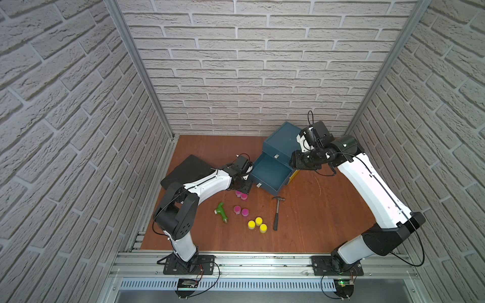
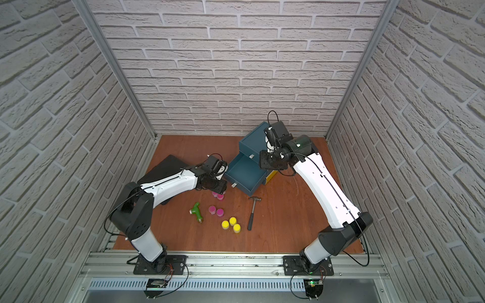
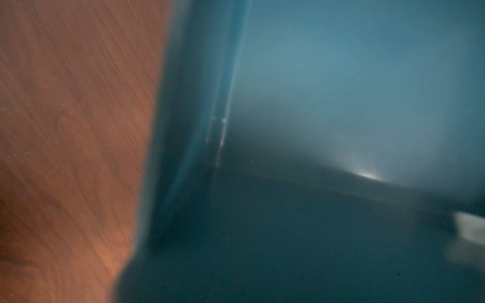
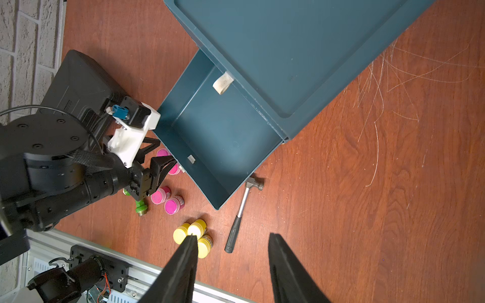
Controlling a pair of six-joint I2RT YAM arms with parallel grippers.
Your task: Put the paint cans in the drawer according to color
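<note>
A blue drawer box has its empty lower tray (image 4: 227, 133) pulled out. My left gripper is at the tray's near left edge, over pink cans (image 4: 174, 169); its open fingers show in the right wrist view, and the blurred left wrist view is filled by blue plastic. More pink cans (image 1: 245, 212) lie in front, with yellow cans (image 1: 251, 224) nearer the edge. My right gripper is open above the box's right side, with nothing between its fingers.
A hammer (image 1: 276, 217) lies right of the yellow cans, a green tool (image 1: 220, 211) left of the pink ones. A black case (image 1: 187, 169) is at the left. The table's right half is largely clear.
</note>
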